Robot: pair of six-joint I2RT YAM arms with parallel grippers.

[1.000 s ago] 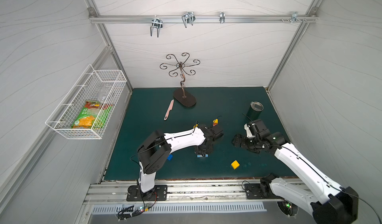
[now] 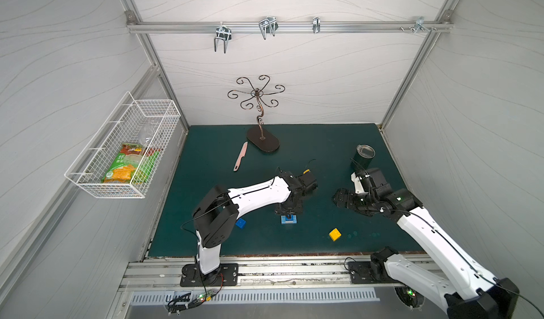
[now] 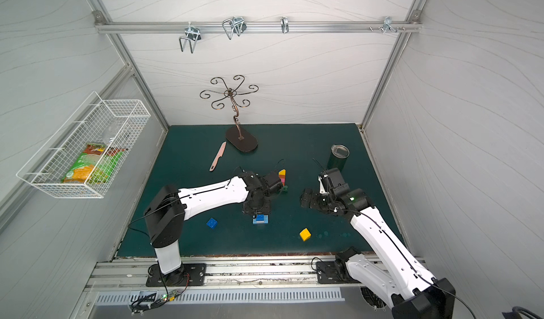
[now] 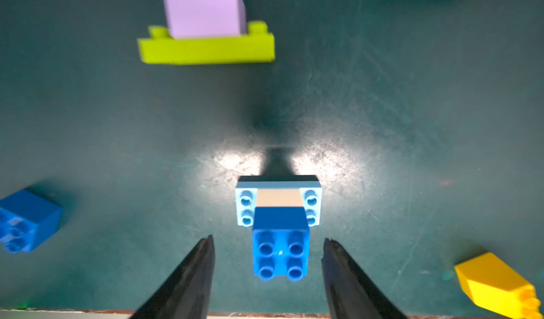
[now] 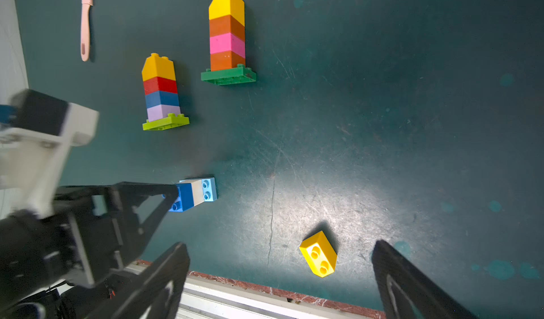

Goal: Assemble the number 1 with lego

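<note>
A light-blue base plate (image 4: 243,208) with a beige brick (image 4: 278,196) and a blue brick (image 4: 281,217) stacked on it stands near the front of the table. In the left wrist view my left gripper is open, one finger on each side of the blue brick, with a gap on both sides. Another blue brick (image 4: 25,219) lies loose to the left. The loose yellow brick (image 5: 318,253) lies front right. My right gripper hangs open and empty, high above the table near that brick.
Two finished-looking towers stand farther back: one on a lime base (image 5: 165,122), one on a green base (image 5: 228,76). Behind them are a pink knife (image 2: 240,156), a metal stand (image 2: 263,138) and a dark can (image 2: 363,157). Mid-table right is clear.
My left gripper has shifted slightly up and left, so the stack's blue top now shows beneath it. The right arm has moved a little to the right.
</note>
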